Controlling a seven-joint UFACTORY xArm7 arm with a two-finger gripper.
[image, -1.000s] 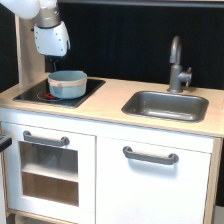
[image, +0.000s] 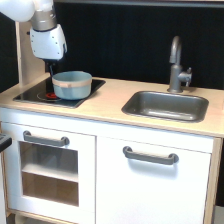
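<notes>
A light blue-grey pot stands upright on the black cooktop, toward its right part. From the upper left the white arm reaches down, and my gripper has its dark fingers at the pot's left rim. They are small and dark against the black back wall, so whether they touch or grasp the rim is unclear. Part of a reddish cooking zone shows left of the pot.
A steel sink with a tall tap is set into the wooden counter on the right. Clear counter lies between cooktop and sink. Below are an oven-like door with a handle and a white cabinet door.
The pot has shifted slightly to the right on the cooktop. My arm and gripper have moved slightly left and down relative to before.
</notes>
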